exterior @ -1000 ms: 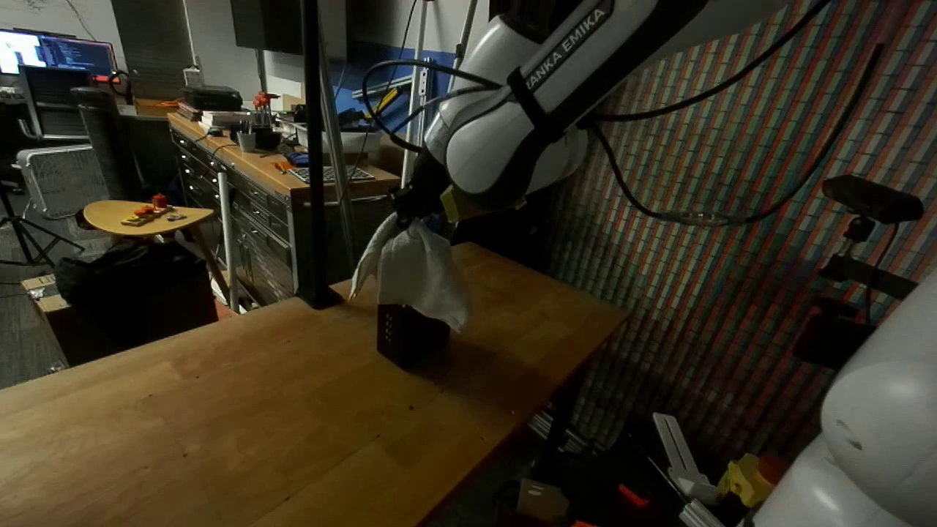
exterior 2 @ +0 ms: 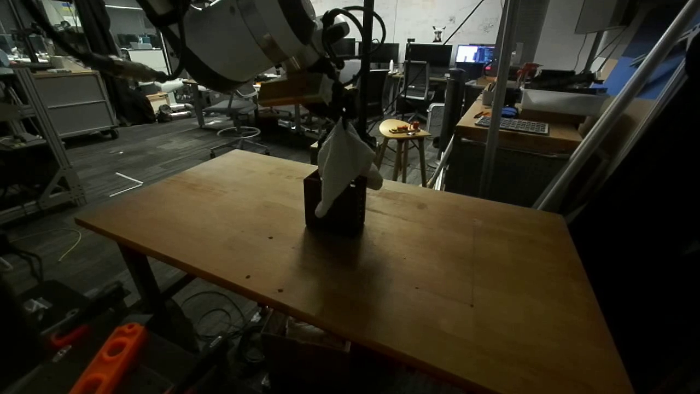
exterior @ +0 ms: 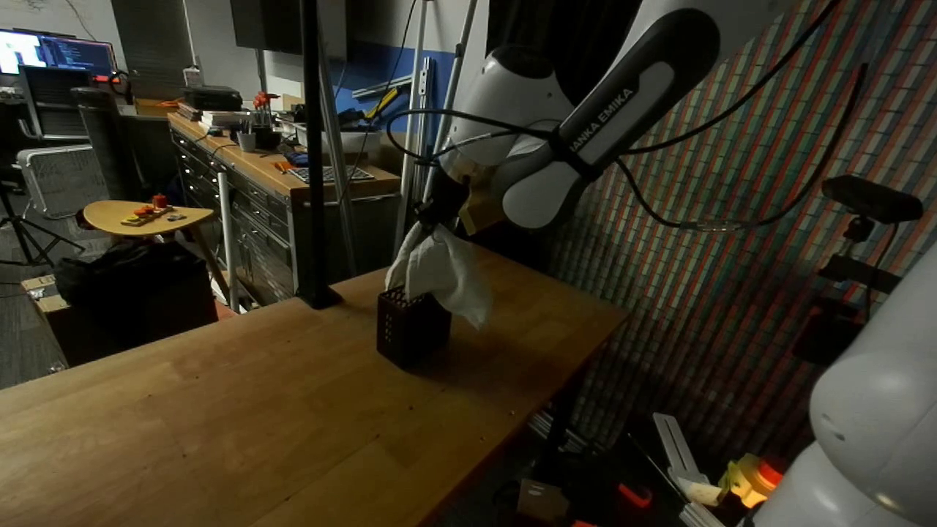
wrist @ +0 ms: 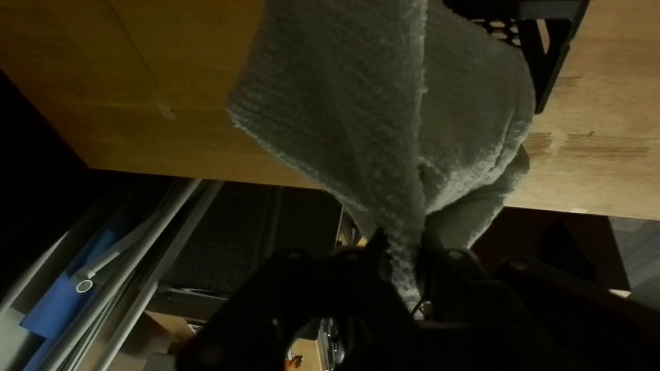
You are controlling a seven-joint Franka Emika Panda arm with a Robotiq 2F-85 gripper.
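A pale cloth (exterior: 448,272) hangs from my gripper (exterior: 430,221), which is shut on its upper end. The wrist view shows the cloth (wrist: 371,105) gathered to a narrow fold between the dark fingers. Below it on the table stands a black box (exterior: 413,334) with perforated sides, upright. In exterior view 2 the cloth (exterior 2: 341,164) drapes in front of the box (exterior 2: 334,213), one corner reaching down over its near side. Whether any of the cloth lies inside the box cannot be told, since the cloth covers much of the opening.
The wooden table (exterior: 219,404) is otherwise bare, with wide free room around the box. A black post (exterior: 312,158) rises at the table's far edge, left of the box in exterior view 1. Beyond stands a cluttered workbench (exterior: 290,180).
In exterior view 1, the gripper and cloth have shifted somewhat right. More of the box's left rim is uncovered, and the cloth's left corner no longer sticks out past it. The box stays put.
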